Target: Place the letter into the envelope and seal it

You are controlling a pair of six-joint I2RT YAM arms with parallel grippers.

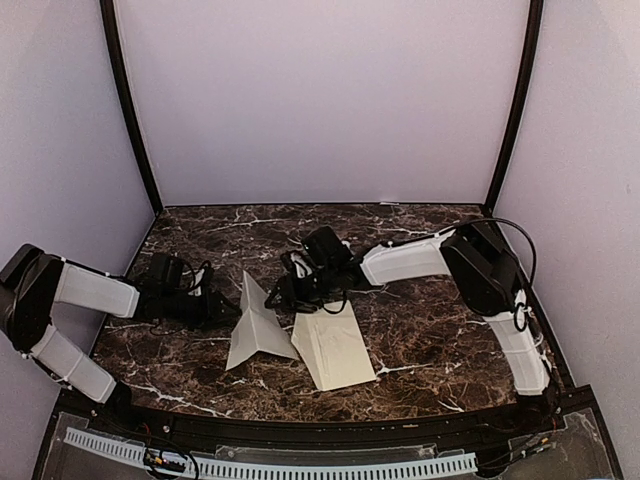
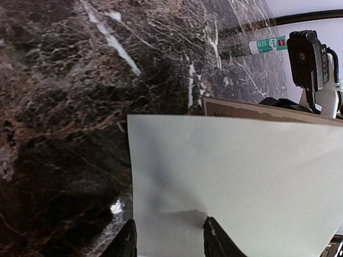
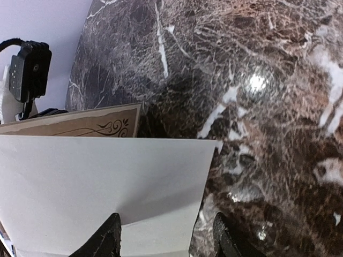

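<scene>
Creased into a tent, the white letter (image 1: 258,330) stands on the table between my two arms. My left gripper (image 1: 226,308) is shut on its left edge; the sheet (image 2: 236,176) spreads across the left wrist view. At the letter's right edge, my right gripper (image 1: 280,300) has its fingers apart, and the sheet (image 3: 107,182) reaches between them in the right wrist view. The cream envelope (image 1: 345,350) lies just right of the letter, its left part lifted and its top hidden under my right arm. The letter's lower right corner comes up to the envelope's left side.
Behind the sheet, a tan strip (image 3: 112,122) with dark scroll lines shows in the right wrist view. A tube with a green label (image 2: 268,45) appears far off in the left wrist view. The back and right of the marble table (image 1: 450,360) are clear.
</scene>
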